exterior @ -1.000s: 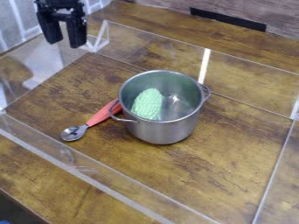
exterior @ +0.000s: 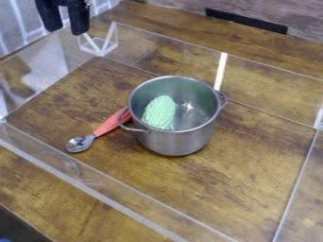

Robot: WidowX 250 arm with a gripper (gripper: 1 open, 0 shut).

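Observation:
A steel pot (exterior: 195, 133) with two loop handles stands right of centre on the wooden table. Inside it lies a light green, textured oblong object (exterior: 159, 112), like a corn cob. A spoon with a red handle and steel bowl (exterior: 79, 142) lies left of the pot, its handle end beside the pot's wall. My gripper (exterior: 63, 21) is high at the top-left corner, well away from the pot and spoon, open, its upper part cut off by the frame's edge.
Clear transparent walls and strips border the wooden work area (exterior: 259, 170) on several sides. The table right of the pot and behind it is bare.
My gripper has moved up slightly toward the top edge of the view. The pot, green object and spoon have not moved.

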